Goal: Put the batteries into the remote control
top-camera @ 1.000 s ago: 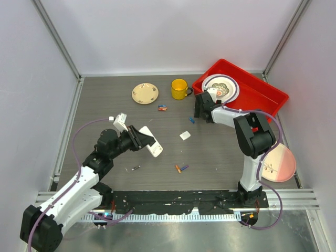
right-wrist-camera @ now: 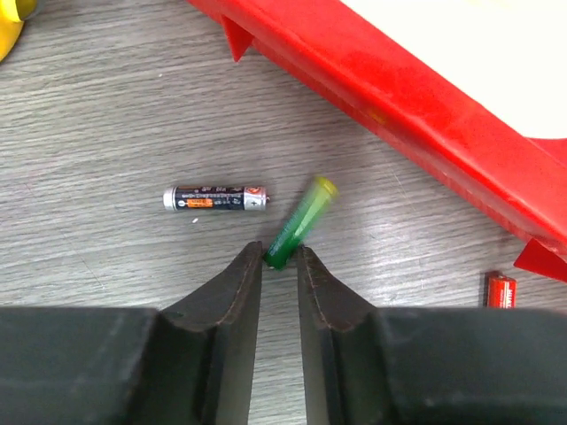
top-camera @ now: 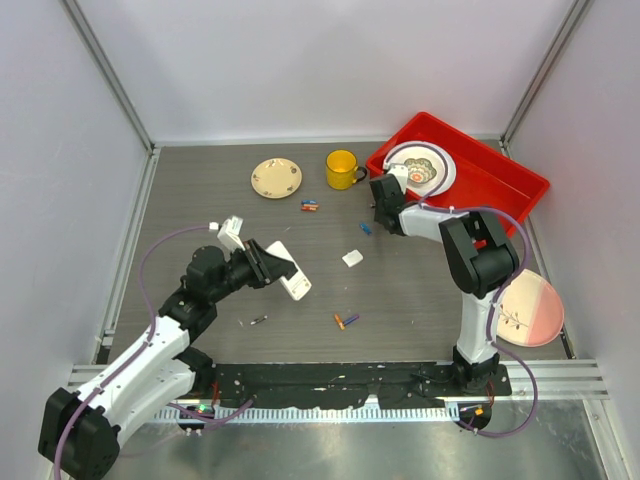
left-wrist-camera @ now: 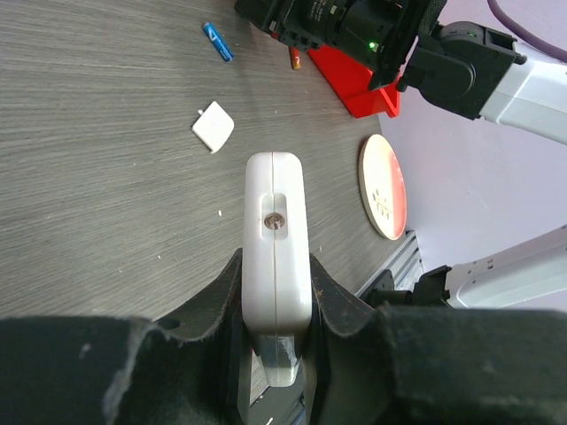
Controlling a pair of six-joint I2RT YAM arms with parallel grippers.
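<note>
My left gripper (top-camera: 268,264) is shut on the white remote control (top-camera: 294,280), seen end-on in the left wrist view (left-wrist-camera: 274,248). My right gripper is by the red bin, fingertips at the near end of a green battery (right-wrist-camera: 301,219); whether they grip it is unclear. A black battery (right-wrist-camera: 215,198) lies left of it, a red battery (right-wrist-camera: 500,292) to the right. The white battery cover (top-camera: 352,258) lies mid-table; a blue battery (left-wrist-camera: 218,42) and orange and purple batteries (top-camera: 343,321) lie loose.
The red bin (top-camera: 513,180) with plates fills the back right. A yellow mug (top-camera: 341,169) and small plate (top-camera: 276,178) stand at the back; a pink-white plate (top-camera: 535,309) lies front right. A small dark battery lies on the front-left table.
The right arm has shifted very slightly at the bin's corner. The left arm and remote control have not moved.
</note>
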